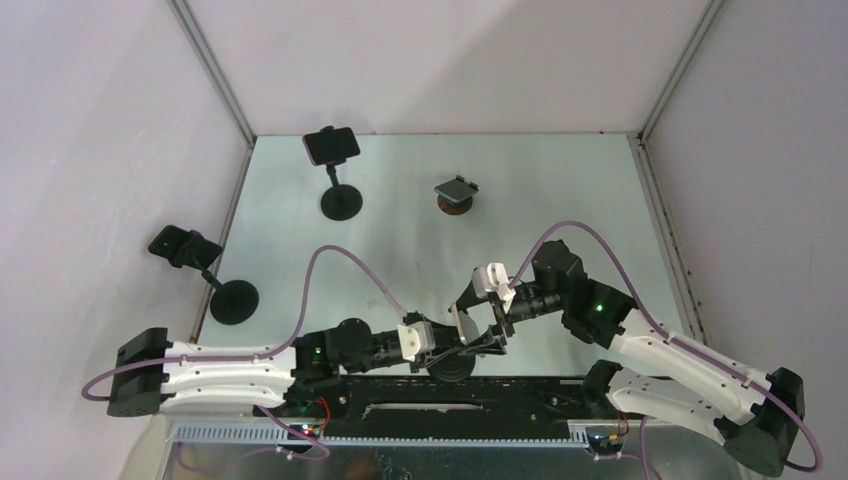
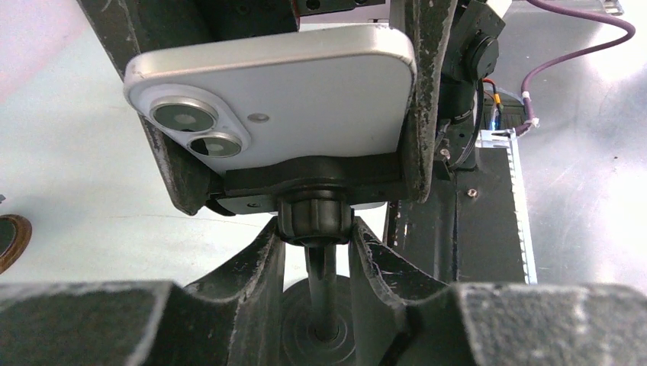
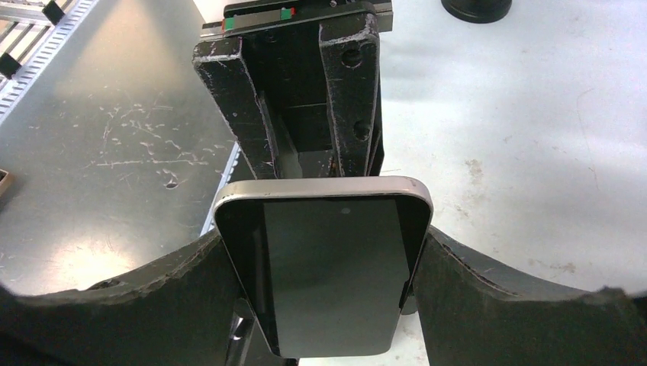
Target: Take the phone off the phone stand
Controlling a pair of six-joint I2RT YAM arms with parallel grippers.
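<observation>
In the left wrist view, my left gripper is shut on the neck of the phone stand (image 2: 324, 293), just below its black clamp. The phone (image 2: 305, 107), white-backed with two round camera lenses, stands upright in that clamp. My right gripper has a finger at each long side of the phone; in the right wrist view the dark screen (image 3: 336, 274) sits between them. Whether those fingers press on the phone cannot be made out. From above, both grippers meet at the table's front edge, largely covering the phone; the stand's round base (image 1: 452, 368) shows below them.
Two black stands with phones, one at the back left (image 1: 341, 202) and one at the left edge (image 1: 234, 302), stand clear of the arms. A small brown-based holder (image 1: 455, 205) with a dark tilted top is near the back middle. The right half of the tabletop (image 1: 560, 190) is bare.
</observation>
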